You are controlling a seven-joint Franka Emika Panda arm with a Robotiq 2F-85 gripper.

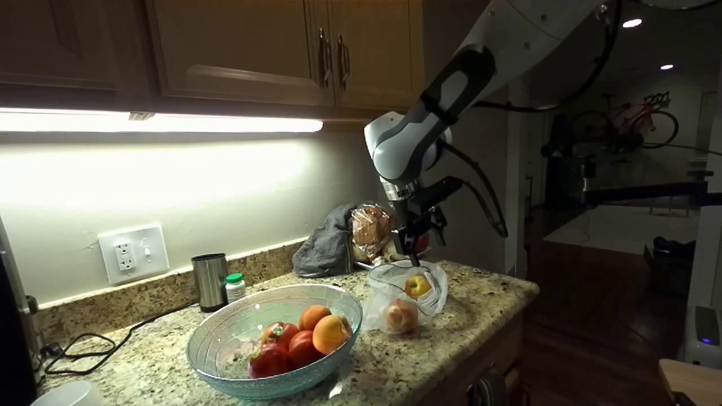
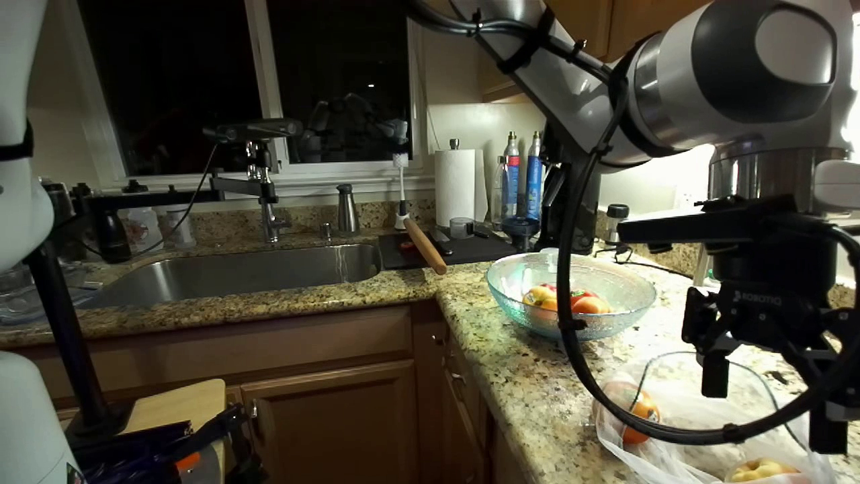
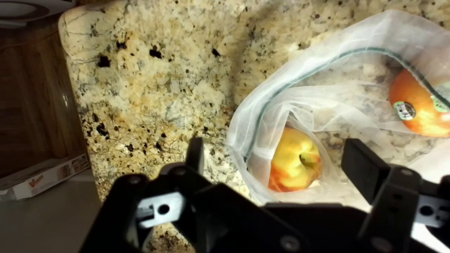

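Two fruits lie in a white mesh bag [image 1: 374, 308] on the counter. One is a yellow-red apple [image 3: 294, 162], seen through the bag's open mouth in the wrist view; the other is an orange-red fruit with stickers [image 3: 415, 105], at the right. My gripper is open above the bag, its two fingers apart with nothing held between them. From the wrist, the apple appears between the fingertips, lower than they are. A glass bowl [image 1: 227, 375] holds several red and orange fruits [image 1: 331, 334].
Behind the bag sit a grey cloth [image 1: 326, 243] and a wrapped loaf [image 1: 370, 230] near the wall. A steel tumbler [image 1: 210, 281] and a green-capped bottle [image 1: 234, 287] stand behind the bowl. Bare granite [image 3: 160, 84] reaches the counter's edge.
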